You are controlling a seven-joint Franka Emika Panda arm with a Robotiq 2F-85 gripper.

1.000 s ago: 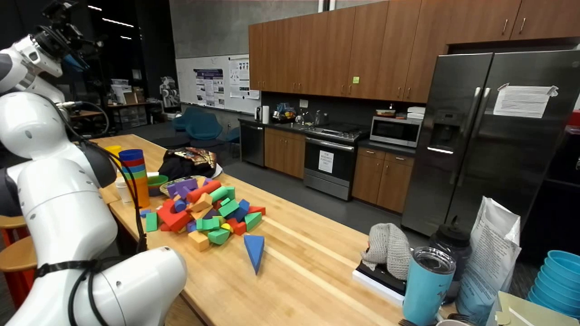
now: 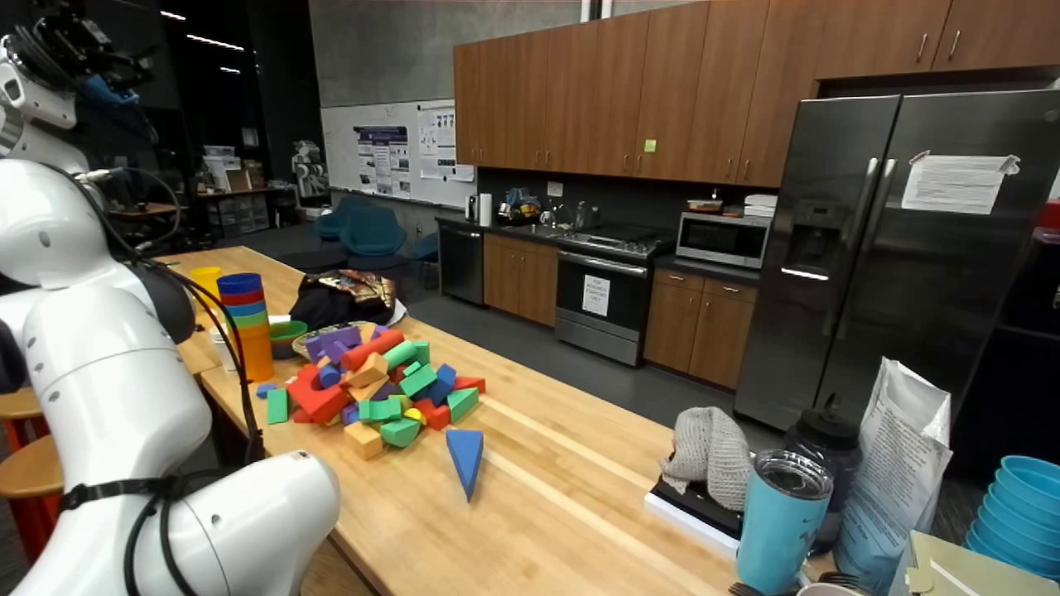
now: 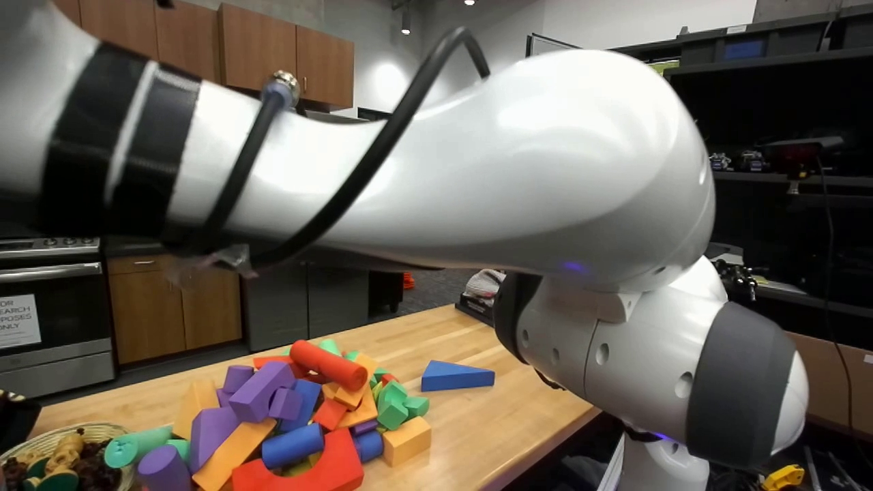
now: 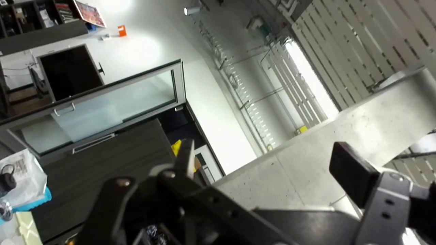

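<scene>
My gripper stands open in the wrist view, its two dark fingers wide apart with nothing between them. It faces away from the table, toward the wall and ceiling. In exterior view 1 it is a dark shape high at the upper left, well above the tabletop. A heap of coloured blocks [image 2: 373,382] lies on the wooden table [image 2: 566,477]. Apart from the heap rests a blue triangular block [image 2: 464,460], also seen in exterior view 2 as a blue wedge [image 3: 456,376].
Stacked cups [image 2: 245,323], a green bowl [image 2: 288,332] and a dark bag [image 2: 340,298] stand behind the blocks. A blue tumbler [image 2: 785,521], a grey cloth [image 2: 710,452] and a white bag [image 2: 899,467] crowd the near right end. Mid-table is clear around the blue wedge.
The upper arm and gripper have shifted left in exterior view 1, with the elbow slightly leftward too. The blocks and other table objects stay where they were.
</scene>
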